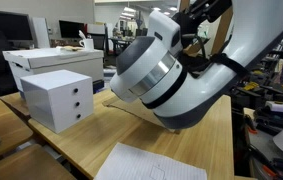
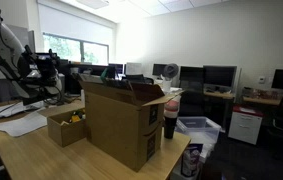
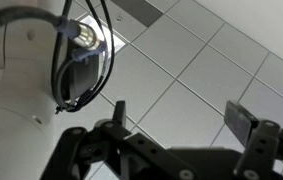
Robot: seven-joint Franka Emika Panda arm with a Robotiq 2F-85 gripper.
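In the wrist view my gripper stands open, its two black fingers well apart with nothing between them. Behind it lies only a grey tiled surface (image 3: 181, 75), away from the tabletop. The white arm (image 1: 166, 80) fills much of exterior view 1, and the gripper's fingertips cannot be made out there. In exterior view 2 the arm (image 2: 9, 45) is at the far left, raised over the table; its gripper end is small and dark. A white drawer unit (image 1: 56, 103) and a sheet of white paper (image 1: 151, 165) rest on the wooden table.
A large open cardboard box (image 2: 121, 130) stands on the table, beside a smaller box (image 2: 67, 132) holding small yellow items. A bottle (image 2: 171, 117) is behind the large box. Cables (image 3: 101, 50) run along the arm. Bare wood (image 1: 206, 140) shows right of the paper.
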